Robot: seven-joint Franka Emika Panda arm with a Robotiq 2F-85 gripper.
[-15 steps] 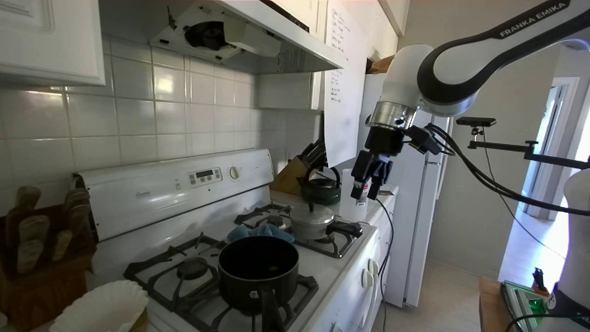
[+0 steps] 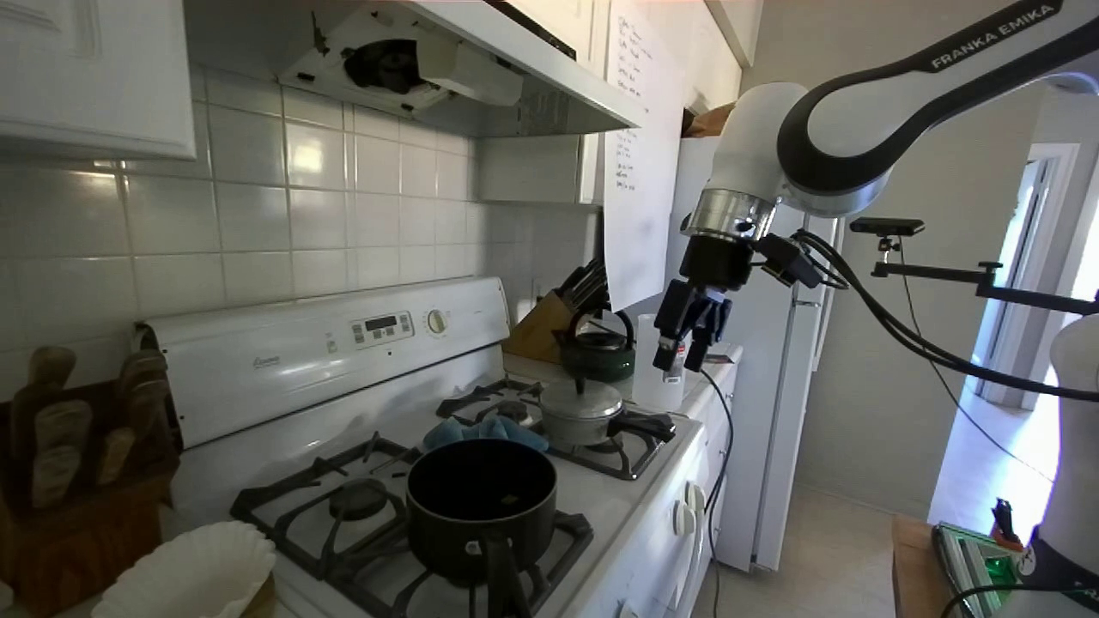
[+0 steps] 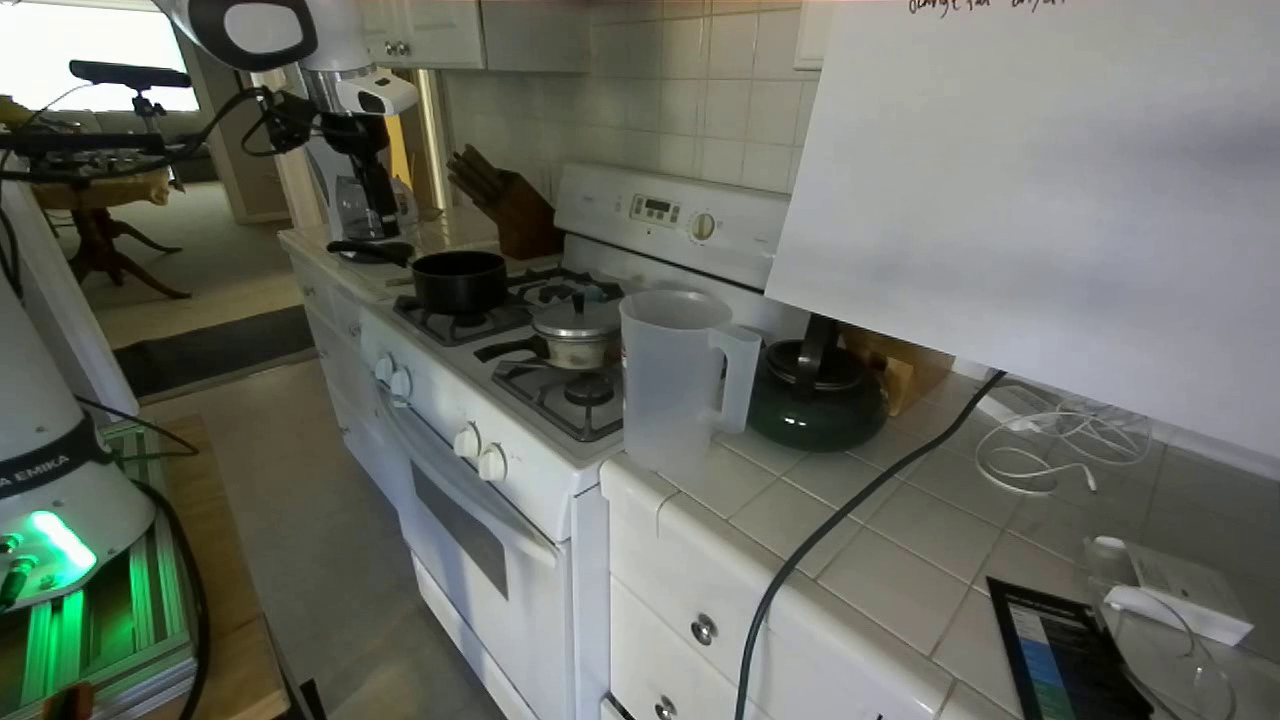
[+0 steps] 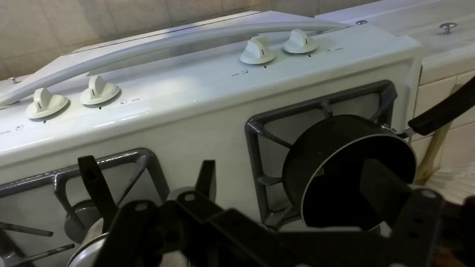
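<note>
My gripper hangs in the air above the stove's front right side, its fingers apart with nothing between them. In the wrist view the gripper also stands open, looking down on the stove. An uncovered black saucepan sits on a front burner, its inside dark. Exterior view 2 shows the same saucepan standing clear of the gripper in the background. A lidded silver pot with a black handle rests on the other front burner. A blue cloth lies behind the saucepan.
A translucent pitcher and a dark green kettle occupy the counter beside the stove. Knife blocks stand by the wall. The range hood overhangs the back. A black cable crosses the counter. Stove knobs protrude in front.
</note>
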